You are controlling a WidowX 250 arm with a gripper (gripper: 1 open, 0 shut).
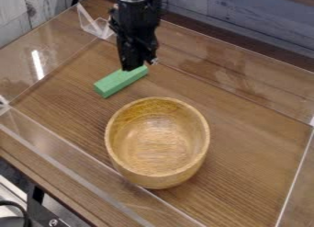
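Note:
A green bar (120, 81) lies on the wooden table, slanting, left of centre and behind a large yellow-tan bowl (157, 139) in the front middle. My dark gripper (128, 58) hangs above and just behind the bar, apart from it. Its fingers are small and dark in this view, so whether they are open or shut is unclear.
The table (252, 130) is bare to the right and at the left. Walls or edges bound it at the back and at the near left.

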